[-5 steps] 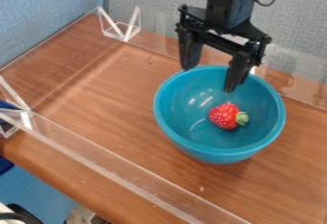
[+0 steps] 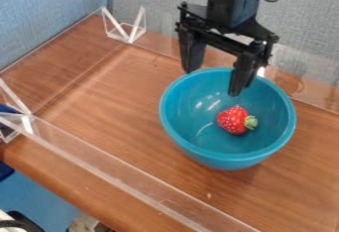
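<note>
My black gripper [image 2: 213,69] is open above the back part of a teal bowl [image 2: 193,137], its two fingers apart with nothing held between them. Inside the bowl, toward the right, a red strawberry [image 2: 236,119] with a green top rests on the bottom, below and in front of the fingers.
The wooden table [image 2: 106,117] is clear left of the bowl. A low clear barrier runs along its edges, with white corner brackets at back left and front left. A grey wall stands behind, and a blue surface lies beyond the front-left edge.
The gripper has shifted very slightly left. The bowl and strawberry look unchanged.
</note>
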